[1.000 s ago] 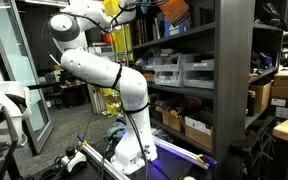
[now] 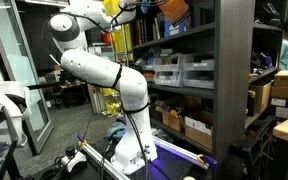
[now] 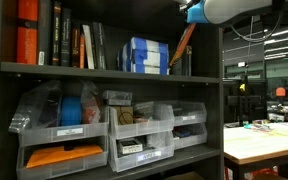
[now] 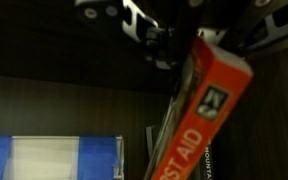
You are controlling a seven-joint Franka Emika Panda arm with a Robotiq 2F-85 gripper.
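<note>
An orange book marked FIRST AID (image 4: 192, 135) hangs tilted below the dark fingers of my gripper in the wrist view. The gripper is shut on the book's upper end; the exact contact is dark and partly hidden. The same orange book (image 3: 183, 44) slants in front of the upper shelf in exterior view 2, just right of a blue-and-white box (image 3: 149, 56). In exterior view 1, the orange book (image 2: 174, 10) shows at the top edge, where the gripper itself is cut off.
Dark books (image 3: 66, 38) stand upright at the shelf's left. Another dark book (image 4: 206, 163) shows beside the orange one. Below, clear bins (image 3: 139, 120) fill the lower shelf. A dark shelf upright (image 2: 232, 80) is close to the right. Bare shelf shows between the books and box.
</note>
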